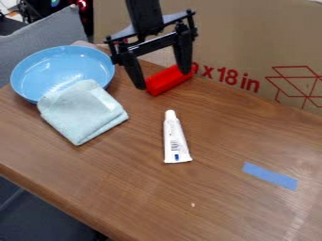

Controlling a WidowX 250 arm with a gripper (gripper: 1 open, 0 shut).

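Note:
My black gripper (160,66) hangs open at the top centre, above the table, with nothing seen held between its fingers. Just behind and below it lies a red rectangular block (169,79). A white tube (175,136) lies lengthwise in the middle of the table. To the left, a folded pale cloth (82,110) lies against the front of a light blue bowl (60,68).
A strip of blue tape (269,175) is on the right of the wooden table (164,202). A cardboard box (251,47) stands along the back. The front and right of the table are mostly clear.

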